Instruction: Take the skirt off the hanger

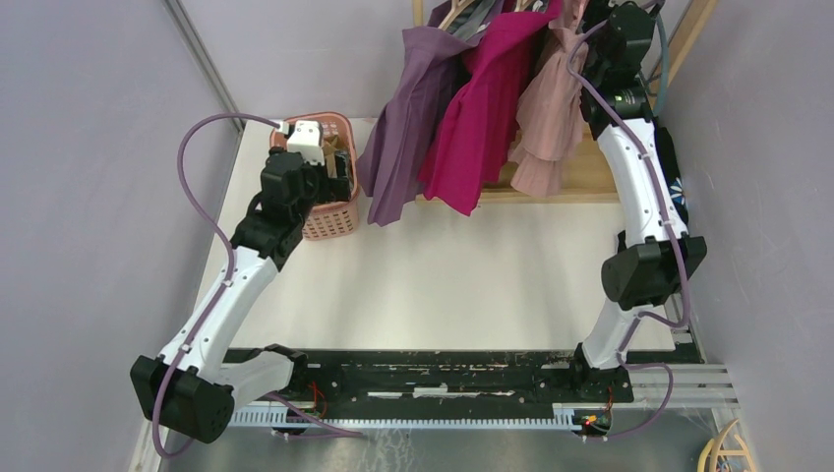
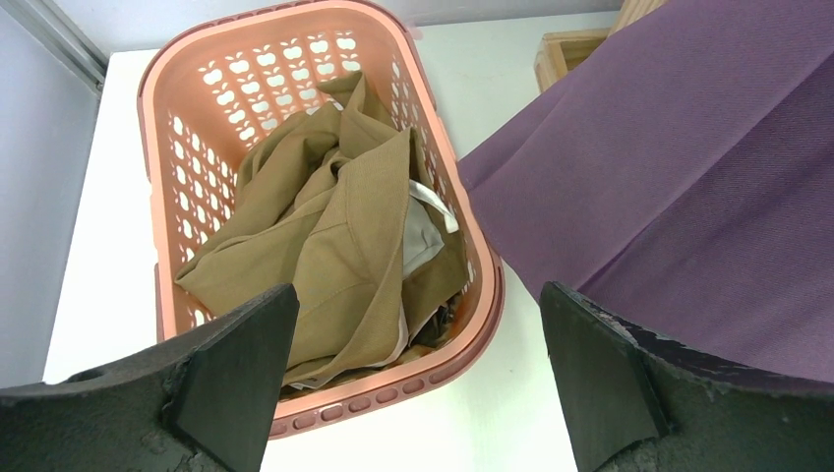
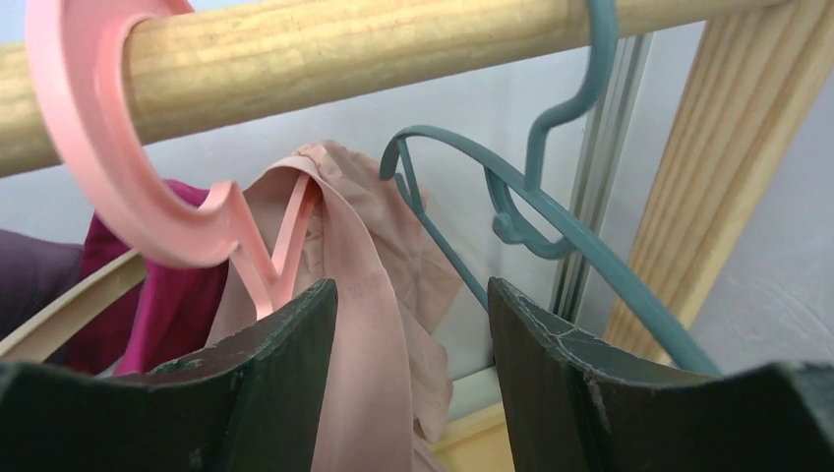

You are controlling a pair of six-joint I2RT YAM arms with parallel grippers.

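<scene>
High on the rack hangs the pale pink skirt (image 1: 549,118), its fabric (image 3: 359,324) draped on a pink hanger (image 3: 108,147) in the right wrist view. To its right an empty grey-green hanger (image 3: 551,211) hooks over the rod, bare of cloth. My right gripper is open just below the rod, with part of the pink skirt behind the gap and the grey-green hanger crossing by its right finger. Over the laundry basket, my left gripper stands open and holds nothing.
The salmon basket (image 2: 447,167) contains an olive garment (image 2: 344,246). A purple skirt (image 1: 408,118) and a magenta skirt (image 1: 487,113) hang left of the pink one; the purple one reaches close to the left gripper. The white table (image 1: 443,285) is clear in front.
</scene>
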